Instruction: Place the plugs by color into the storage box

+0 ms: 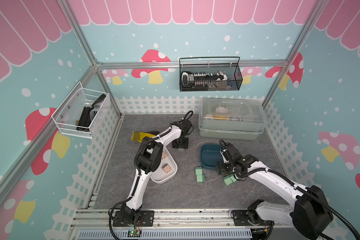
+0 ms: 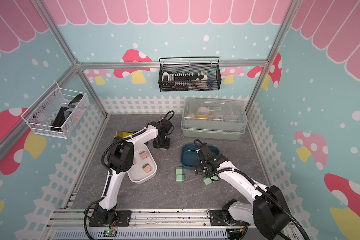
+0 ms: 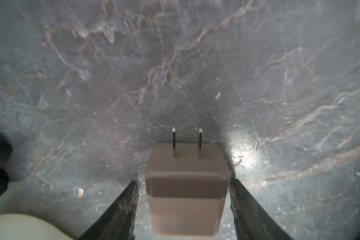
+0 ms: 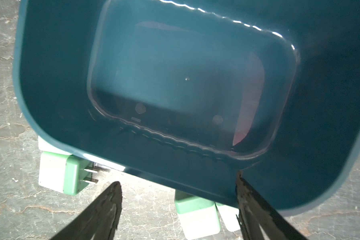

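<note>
In the left wrist view a pink plug [image 3: 186, 188] lies on the table, prongs pointing away. My left gripper straddles it, its fingers on both sides; a narrow gap shows at the left finger [image 3: 126, 208], so it stands open. The white box [image 2: 138, 180] holds pink plugs [image 2: 147, 168], partly hidden by the left arm. My right gripper is open over the near rim of the empty dark blue box [image 4: 176, 80], nothing gripped. Green plugs [image 1: 200, 178] lie left of that box, and more green plugs [image 4: 199, 222] sit at its near side.
A yellow item [image 1: 138, 136] lies behind the left arm. The lidded green bin [image 1: 232, 132] stands at the back right. Between the white and blue boxes the table has green plugs on it; the front strip is clear.
</note>
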